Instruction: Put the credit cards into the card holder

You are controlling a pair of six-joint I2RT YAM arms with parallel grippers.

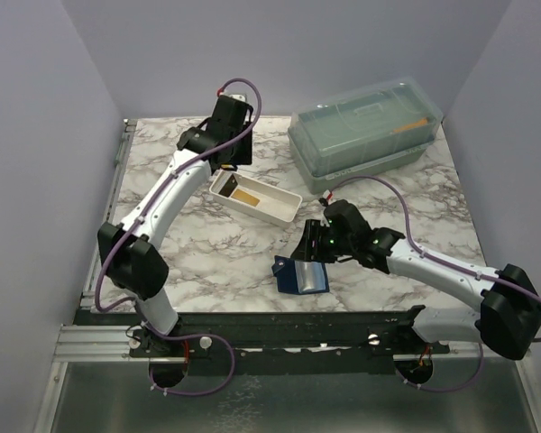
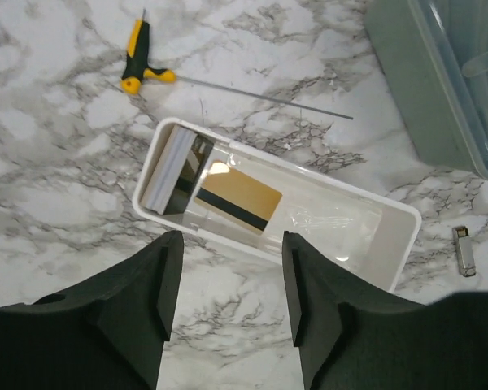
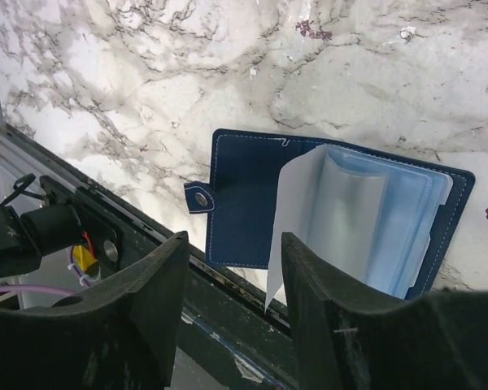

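A gold card with a dark stripe (image 2: 242, 195) lies flat in the white box (image 2: 342, 179). Several more cards (image 2: 169, 172) stand on edge at the box's left end. Above the box is my left gripper, its fingers apart with nothing between them. The navy card holder (image 3: 242, 195) lies spread on the table, with one clear sleeve leaf (image 3: 295, 215) standing up from its right half. My right gripper is open over the holder; no card shows between its fingers, and the raised leaf is close to the right finger.
Behind the box lies a yellow-black screwdriver (image 2: 136, 58) with a long thin shaft. A small metal piece (image 2: 464, 250) lies right of the box. The large lidded bin (image 1: 365, 131) fills the back right. Bare marble (image 1: 185, 262) lies left of the holder.
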